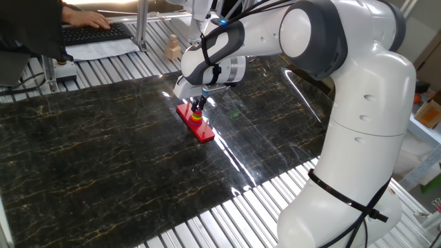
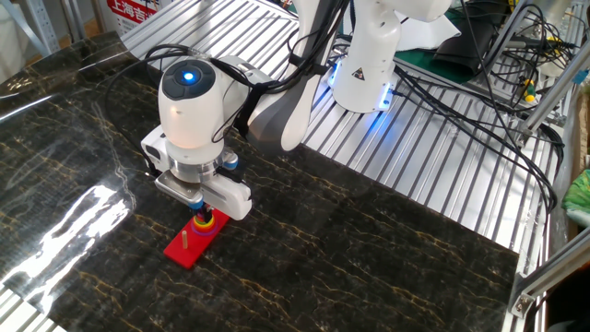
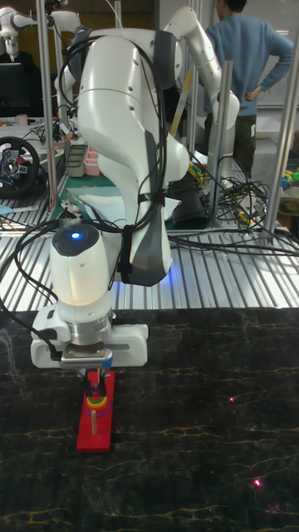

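Note:
A long red board (image 1: 205, 135) lies flat on the dark marbled table, with a small stack of coloured rings (image 1: 196, 118) around its middle. Yellow and purple show among the rings (image 2: 204, 223) in the second exterior view. On the near part of the board, a bare wooden peg (image 2: 184, 241) stands upright. My gripper (image 1: 198, 108) points down at the top of the stack, its dark fingertips at or just above the upper ring. Whether the fingers hold a ring is too small to make out, and the hand hides much of the board's far end in the third view.
Around the board the marbled tabletop (image 1: 89, 158) is clear. A small wooden figure (image 1: 173, 48) stands on the slatted metal surface beyond it. Beside that, a person's hand (image 1: 86, 18) rests at a keyboard. Cables (image 2: 479, 120) lie near the arm's base.

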